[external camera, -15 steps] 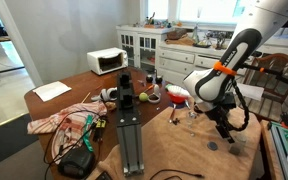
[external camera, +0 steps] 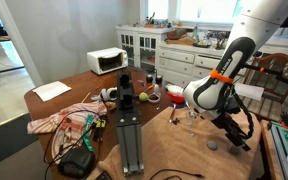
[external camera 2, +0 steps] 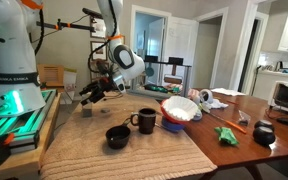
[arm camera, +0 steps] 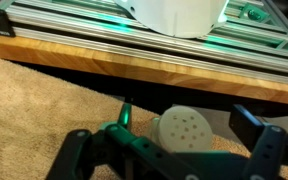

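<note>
A pale shaker-like object with a round, perforated top [arm camera: 185,130] stands on the brown mat, between the two spread fingers in the wrist view. My gripper is open around it, one dark finger to each side; whether either touches cannot be told. In exterior view 2 the same pale object [external camera 2: 86,110] shows low on the mat beneath the gripper [external camera 2: 90,98]. The arm reaches down at the right in exterior view 1, where the gripper [external camera: 240,141] mostly hides the object.
A black bowl [external camera 2: 118,137] and a black mug [external camera 2: 144,122] stand on the mat near a red-and-white bowl [external camera 2: 180,108]. A small grey disc [external camera: 212,146] lies left of the gripper. The wooden table edge [arm camera: 154,68] and metal rails [arm camera: 94,32] are close by.
In exterior view 1 my gripper has moved to the right and lower, over the pale object, which showed more clearly before. Other things have stayed put.
</note>
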